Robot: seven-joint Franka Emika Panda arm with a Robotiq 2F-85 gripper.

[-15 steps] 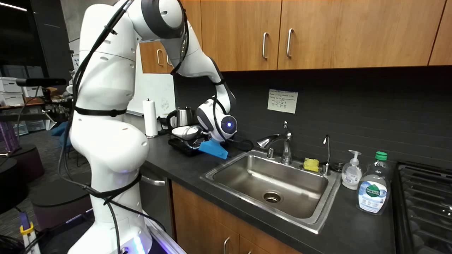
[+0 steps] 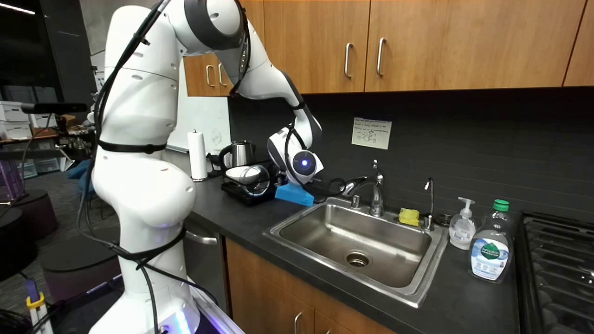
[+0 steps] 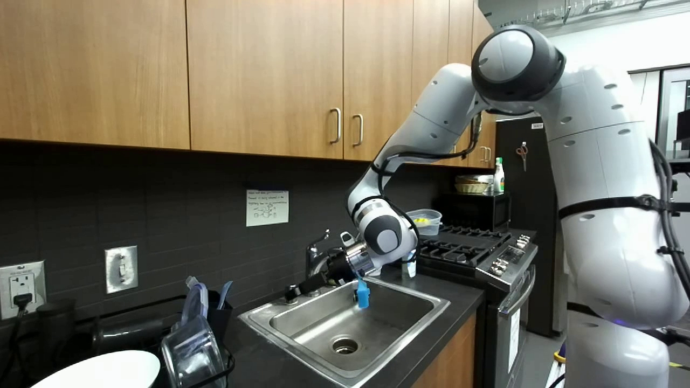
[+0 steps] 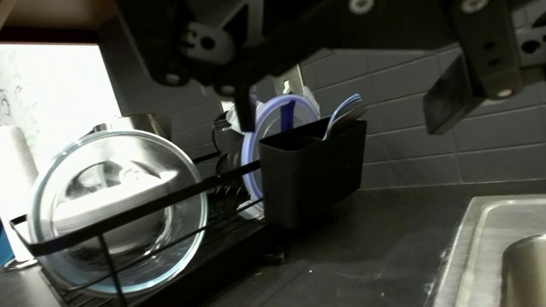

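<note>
In the wrist view my gripper stands open, its two dark fingers far apart with nothing between them. Beyond it is a dish rack (image 4: 153, 204) on the dark counter. A round clear glass dish (image 4: 176, 245) leans at the rack's left, and a purple-rimmed lid (image 4: 249, 158) stands farther back. At the rack's right end sits a black utensil holder (image 4: 309, 179) with a fork (image 4: 353, 113) and a blue-handled utensil (image 4: 341, 105) in it. From the second exterior view, my gripper (image 3: 294, 292) shows near the sink's back left corner, its fingertips hard to make out.
The metal sink (image 2: 334, 264) looks empty, with a faucet (image 2: 377, 195) at its back edge. A yellow sponge (image 2: 409, 216), a soap pump (image 2: 462, 228) and a dish soap bottle (image 2: 491, 253) stand right of the faucet. Upper cabinets (image 2: 473, 44) overhang the counter.
My wrist, with its blue bracket, has shifted to the right in exterior view 1, away from the dish rack and closer to the faucet. The sink and the bottles have not moved.
</note>
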